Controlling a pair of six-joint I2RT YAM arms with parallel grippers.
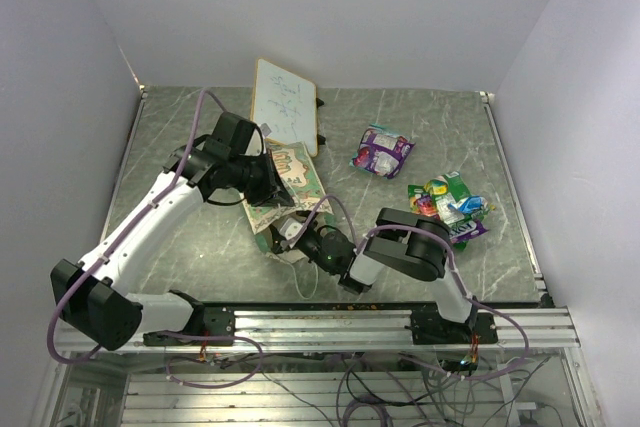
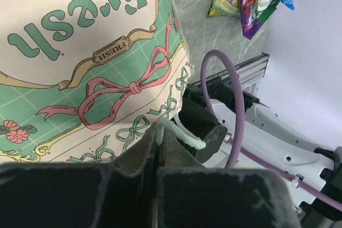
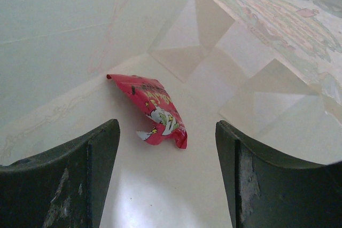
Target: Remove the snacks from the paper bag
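The paper bag (image 1: 290, 172) lies on its side, printed face up. My left gripper is shut on the bag's rim and its white handle. My right gripper reaches inside the bag, its fingers part open either side of a red snack packet (image 3: 149, 102), which lies on the white bag floor a little beyond the fingertips.
A purple snack bag (image 1: 382, 152) lies at the back middle, and a pile of green, blue and purple packets (image 1: 450, 207) lies at the right. A whiteboard (image 1: 283, 102) is behind the bag. The table's left part is clear.
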